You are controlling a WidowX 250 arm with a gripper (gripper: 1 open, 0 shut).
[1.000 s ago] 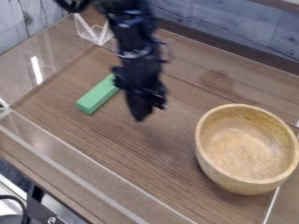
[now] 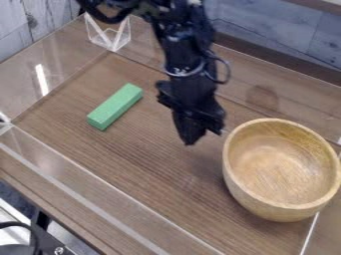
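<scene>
My gripper (image 2: 193,117) hangs from the dark arm over the middle of the wooden table, fingers pointing down; whether it is open or shut is hard to make out. A green block (image 2: 116,107) lies to its left. A large tan bowl (image 2: 277,189) sits to its right, close by.
A clear plastic piece (image 2: 107,30) stands at the back left near the wall. The front left and centre of the table (image 2: 134,179) are bare.
The arm and gripper have moved right, away from the green block and toward the bowl. The block and bowl look unmoved.
</scene>
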